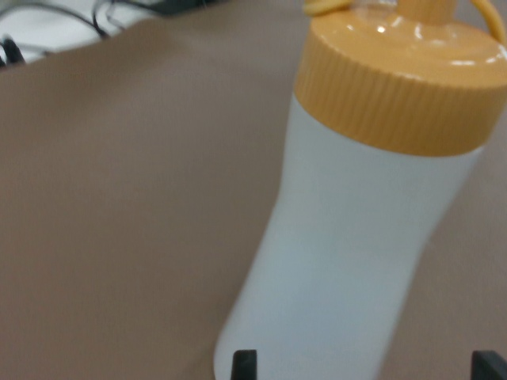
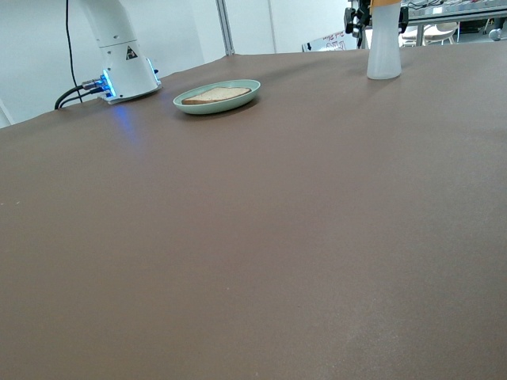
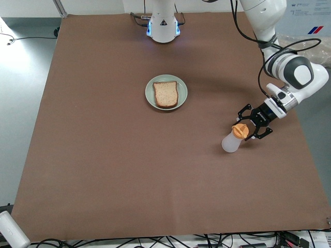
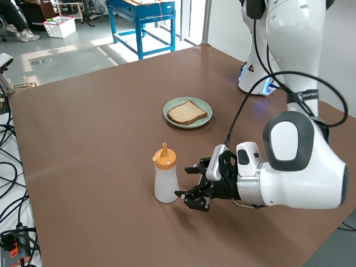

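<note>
A squeeze bottle [image 3: 231, 142] with a translucent body and orange cap stands on the brown table at the right, also in the right camera view [image 4: 166, 181] and close up in the wrist view [image 1: 348, 222]. My black gripper [image 3: 254, 127] is open beside and behind it, fingers spread, holding nothing; in the wrist view the dark fingertips show at the bottom edge. A slice of bread [image 3: 165, 94] lies on a pale green plate [image 3: 150, 94] near the table's middle.
My robot base [image 3: 163, 28] stands at the back edge. The table's left and front areas [image 3: 103, 155] are clear. Cables lie beyond the front edge, and a white cylinder [image 3: 13, 230] is at the lower left corner.
</note>
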